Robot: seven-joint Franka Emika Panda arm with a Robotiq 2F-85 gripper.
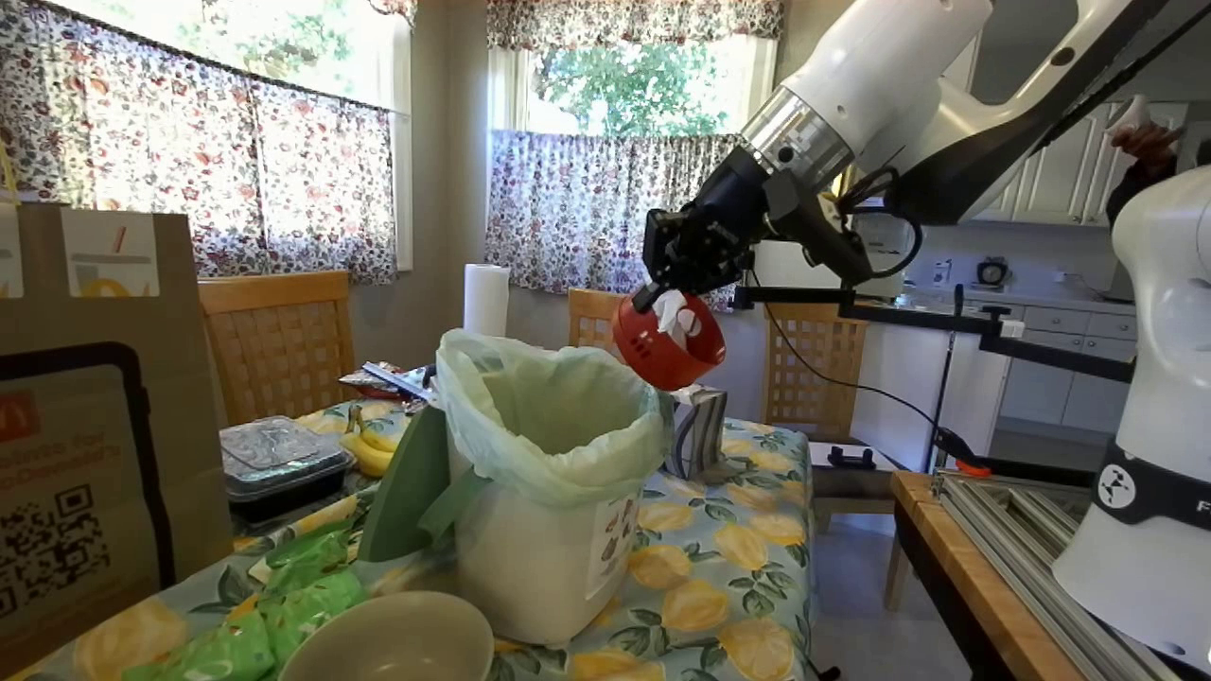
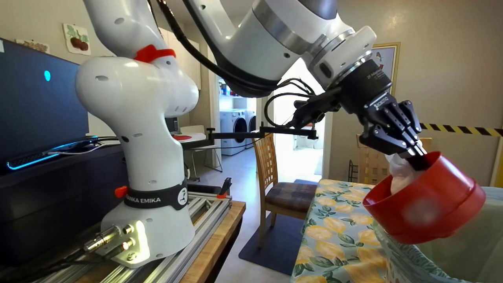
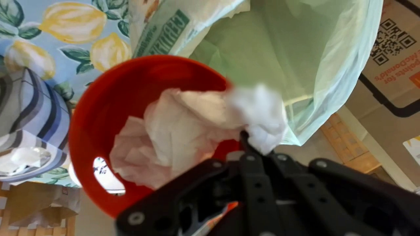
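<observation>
A red round container (image 2: 426,203) with slots in its side hangs tilted in the air. My gripper (image 2: 417,153) is shut on its thin rim, as the wrist view suggests, though the fingertips are partly hidden. Crumpled white tissue (image 3: 173,133) lies inside the container, and a piece of it bulges over the rim beside my fingers. The white bin (image 1: 517,567), lined with a pale green bag (image 1: 534,465), stands on the table. In exterior view 1 the container appears above and to the right of the bin's open mouth.
A striped tissue box (image 1: 695,431) stands behind the bin. To the left are a paper bag (image 1: 108,431), a black lidded tray (image 1: 284,465), bananas (image 1: 369,448), green packaging (image 1: 267,630) and a bowl (image 1: 392,641). The lemon tablecloth (image 1: 727,567) is bare right of the bin.
</observation>
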